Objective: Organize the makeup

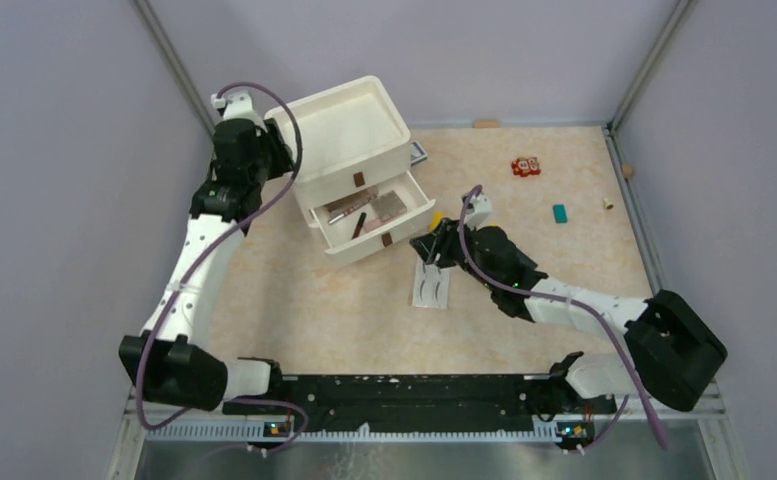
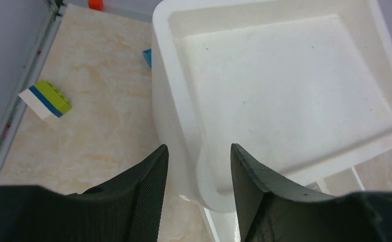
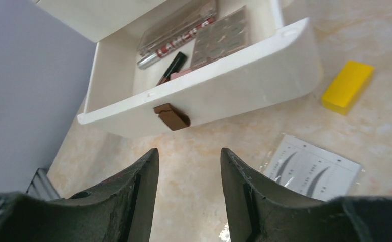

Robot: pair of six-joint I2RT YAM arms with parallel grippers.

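Observation:
The white two-drawer organizer (image 1: 338, 120) has its lower drawer (image 1: 375, 242) pulled out, holding a printed tube (image 3: 153, 59), palettes (image 3: 224, 38) and a dark stick (image 3: 176, 64). My left gripper stands open over the organizer's upper left side, empty between its fingers. My right gripper is open and empty, just in front of the drawer's brown handle (image 3: 172, 118), apart from it. A sheet of false lashes (image 1: 430, 290) lies on the table below the drawer.
A yellow block (image 3: 348, 85), red object (image 1: 526, 166), teal block (image 1: 559, 214) and small cylinder (image 1: 608, 203) lie to the right. A green-white block (image 2: 45, 101) is left of the organizer. The front-left table is clear.

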